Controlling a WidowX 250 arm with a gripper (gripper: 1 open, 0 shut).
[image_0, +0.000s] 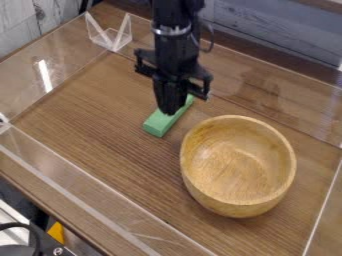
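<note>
My gripper (171, 88) hangs at the top centre of the camera view, dark and slightly blurred, above and behind a green block (167, 116); it looks shut, with nothing visible between its fingers. The green block lies flat on the wooden table (80, 150), left of a large yellow bowl (238, 170).
A clear wire or plastic object (107, 30) sits at the upper left. Black cables (27, 240) lie at the lower left corner. The table's left and front areas and its right side behind the bowl are clear.
</note>
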